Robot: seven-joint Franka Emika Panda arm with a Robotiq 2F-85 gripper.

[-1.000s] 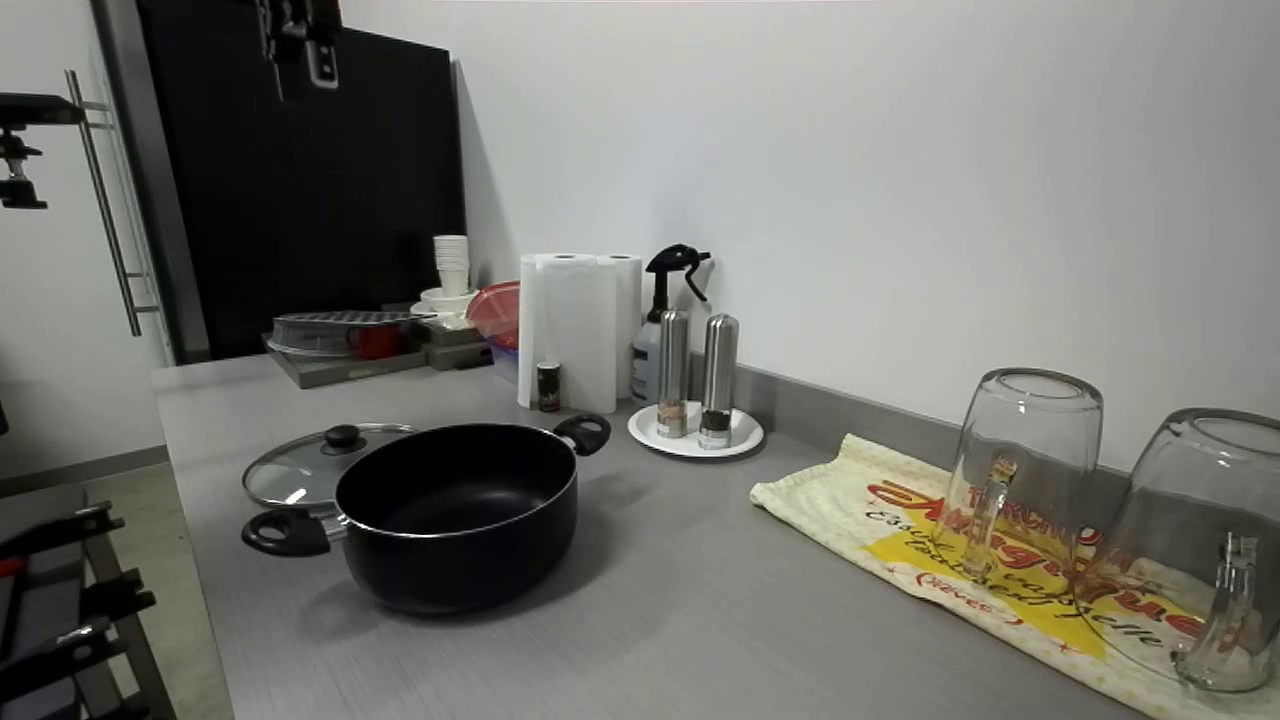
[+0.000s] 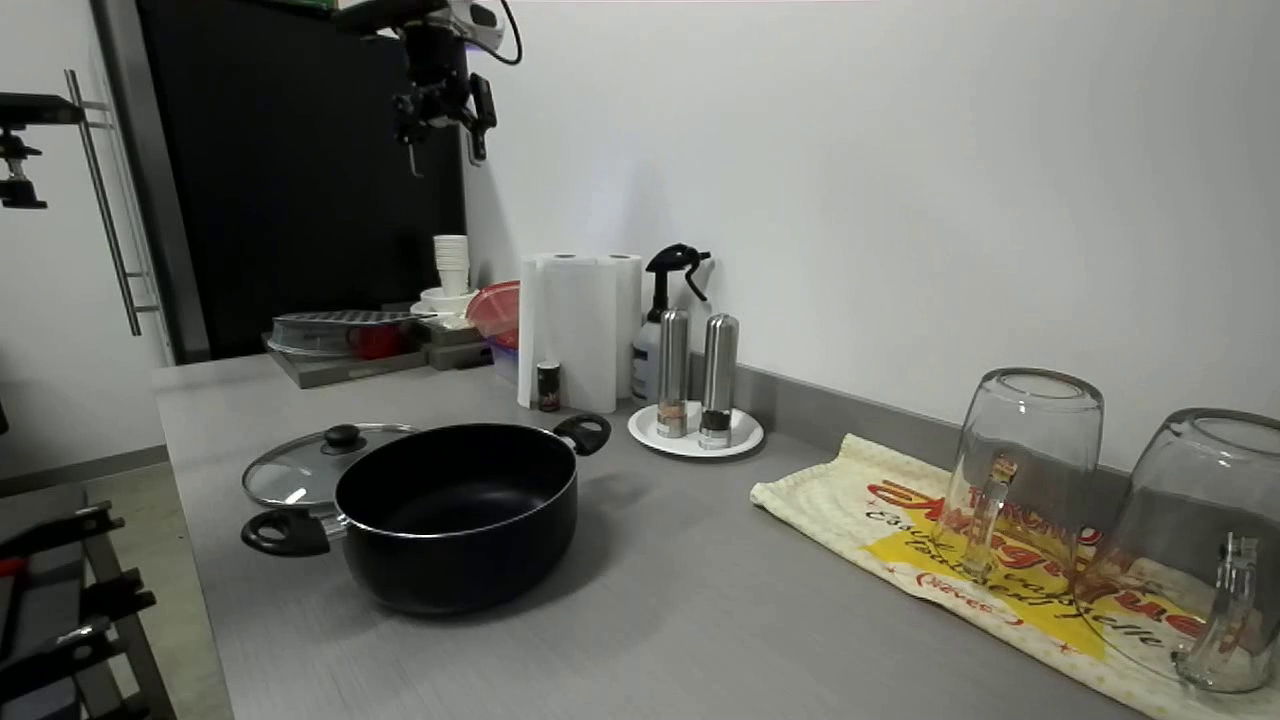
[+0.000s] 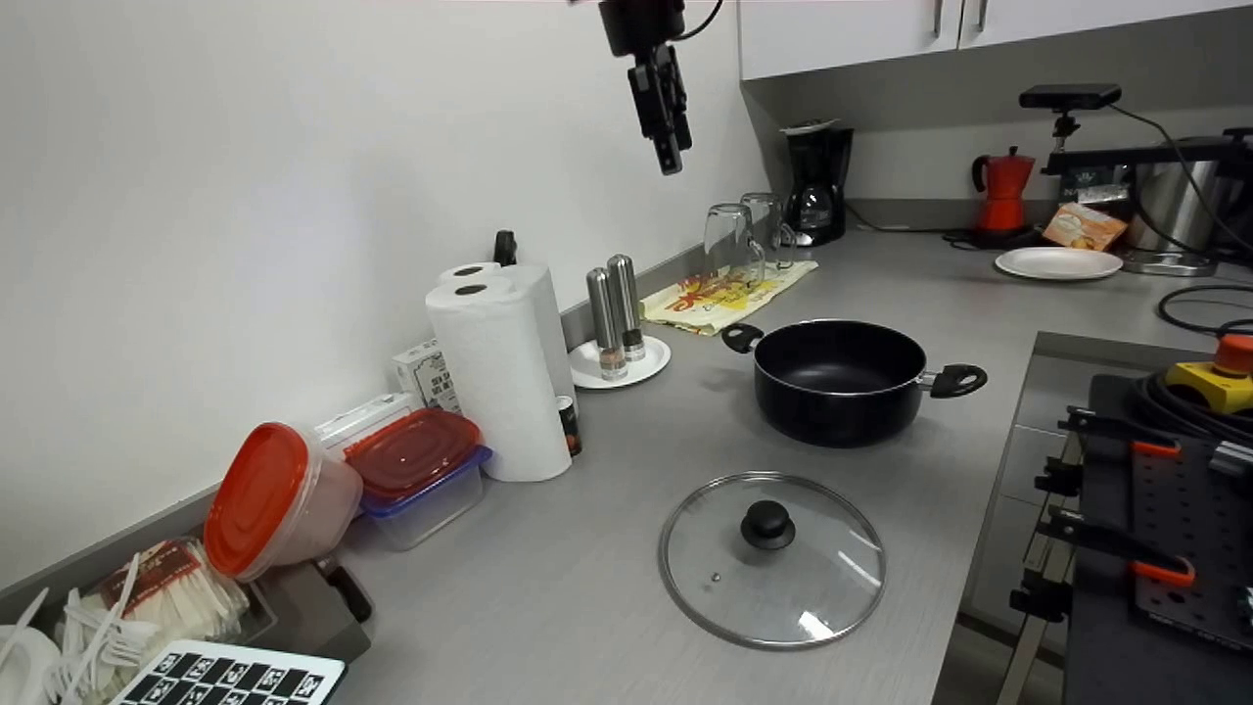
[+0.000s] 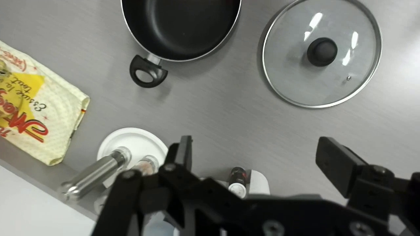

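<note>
High above the counter hangs my gripper (image 2: 445,168), its fingers well apart and nothing between them. In the wrist view the gripper spans bare counter and a small dark shaker (image 4: 238,181) far below. A black two-handled pot (image 3: 839,382) stands uncovered and looks empty inside. Its glass lid (image 3: 771,562), with a black knob (image 3: 766,524), lies flat on the counter beside it, knob up. Two steel mills (image 2: 717,378) stand upright on a small white plate (image 2: 744,440) near the wall.
Paper towel rolls (image 3: 505,376) stand by the wall, with a spray bottle (image 2: 648,348) behind. Red-lidded containers (image 3: 264,499) sit farther along. Upturned glass mugs (image 2: 1020,480) rest on a yellow printed towel (image 2: 828,480). The counter in front of the towel is clear.
In exterior view 1 my gripper has shifted right and lower, from over the dark panel toward the white wall. The pot, lid, mills and towel have stayed put.
</note>
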